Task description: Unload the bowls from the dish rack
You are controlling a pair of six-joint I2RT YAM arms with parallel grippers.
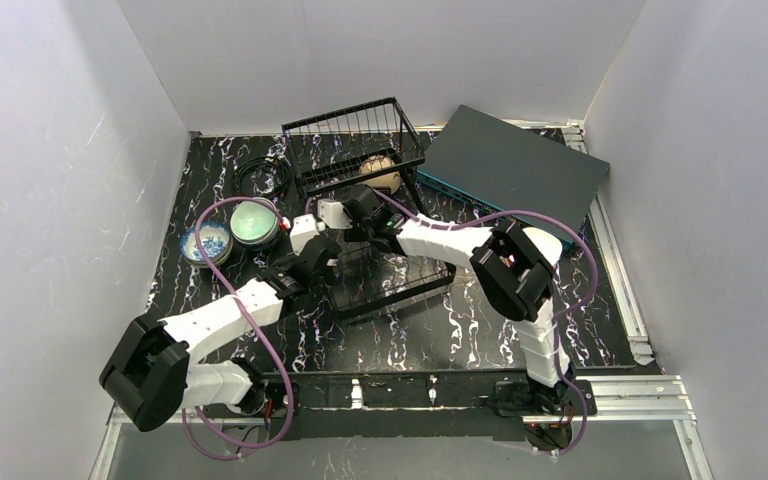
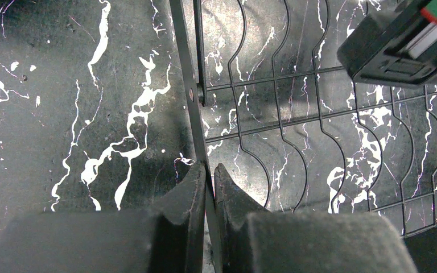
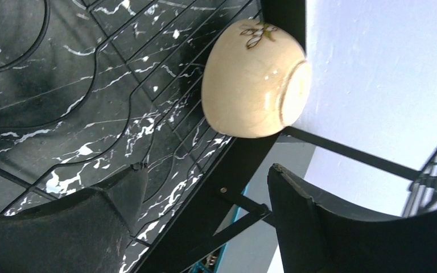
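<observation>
The black wire dish rack [image 1: 396,298] stands mid-counter. In its far tier lies a cream bowl [image 1: 380,175], tipped on its side; the right wrist view shows this bowl [image 3: 250,79] with a brown flower mark, resting against the rack's wires. My left gripper is shut on a flat black bar [image 2: 190,85] of the rack frame, no bowl in it. The right gripper has its fingers spread with nothing between them, and the bowl lies beyond the fingertips. From above, the right arm covers part of the rack.
Left of the rack stand a green bowl [image 1: 253,221] and a blue-patterned bowl [image 1: 207,242]. A coiled black cable [image 1: 261,177] lies behind them. A dark flat box [image 1: 510,165] fills the back right. Pale plates [image 1: 544,244] sit partly behind the right arm. Counter in front is clear.
</observation>
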